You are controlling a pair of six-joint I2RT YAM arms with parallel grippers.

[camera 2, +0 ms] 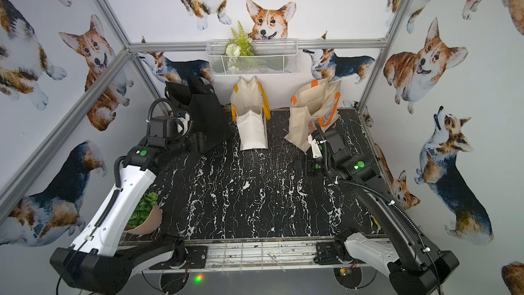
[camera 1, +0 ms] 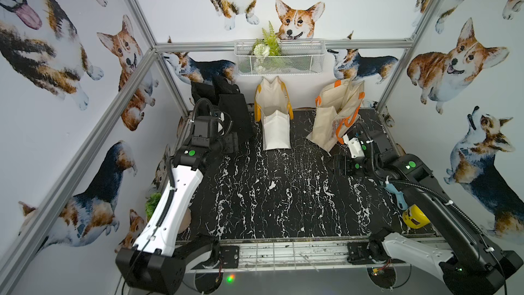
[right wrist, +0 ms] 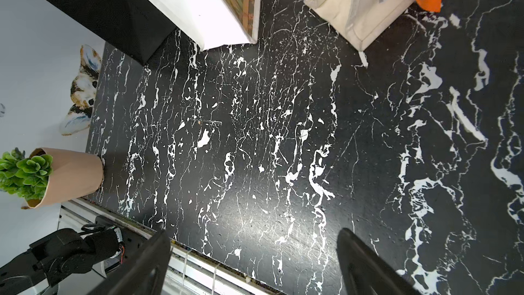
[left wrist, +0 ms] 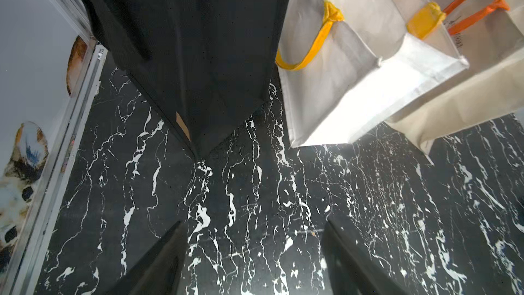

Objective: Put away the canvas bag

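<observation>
Three bags stand along the back of the marble table: a black bag at left, a white canvas bag with yellow handles in the middle, a beige canvas bag with orange handles at right. My left gripper is open and empty, above the table in front of the black bag. My right gripper is open and empty, over the table in front of the beige bag.
A potted plant stands at the front left, a yellow object at the front right. A wire basket hangs on the back wall. The front middle is clear.
</observation>
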